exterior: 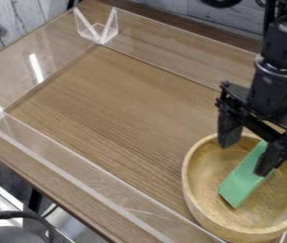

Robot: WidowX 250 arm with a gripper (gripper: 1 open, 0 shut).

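Note:
My black gripper (249, 132) hangs at the right, over the rim of a round tan bowl (206, 201). Its dark fingers stand apart, with nothing clear between them. A green oblong block (241, 184) lies slanted in the bowl, below and between the fingers.
The wooden tabletop (89, 123) is largely bare to the left and behind. A small clear plastic piece (97, 28) sits at the back left. Clear edging runs along the left side.

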